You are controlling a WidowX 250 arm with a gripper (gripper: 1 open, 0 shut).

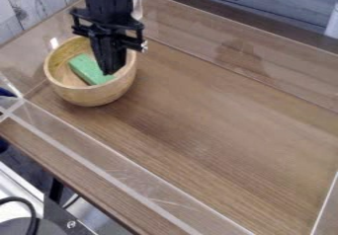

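My black gripper [111,43] hangs over the upper part of a wooden bowl [91,93] on the left of the table. Its fingers look close together, though whether anything is between them is hard to tell. Inside the bowl lies a green block [85,70], partly hidden behind the gripper.
The wooden table [224,130] is clear across the middle and right. A transparent strip runs along its left side, and dark cables show at the lower left corner.
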